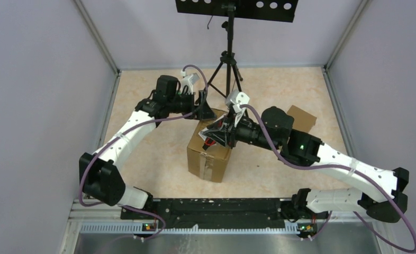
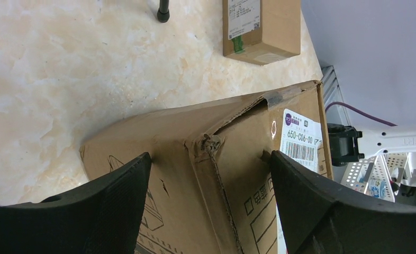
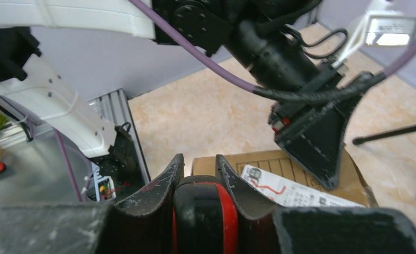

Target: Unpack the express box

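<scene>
The large cardboard express box (image 1: 208,163) stands on the floor's middle, a white label (image 2: 299,138) on its top. Its far corner lies in the gap between the widely parted fingers of my left gripper; whether the pads touch the cardboard I cannot tell. My right gripper is shut on a red and black cutting tool (image 3: 228,211). In the top view this tool (image 1: 209,143) hangs over the box's top, partly covering the label. Whether its tip touches the box is hidden.
A smaller cardboard box (image 1: 302,118) lies to the right, partly behind the right arm. The black tripod stand (image 1: 230,58) rises behind the large box, close to both grippers. Floor to the left of the box is clear.
</scene>
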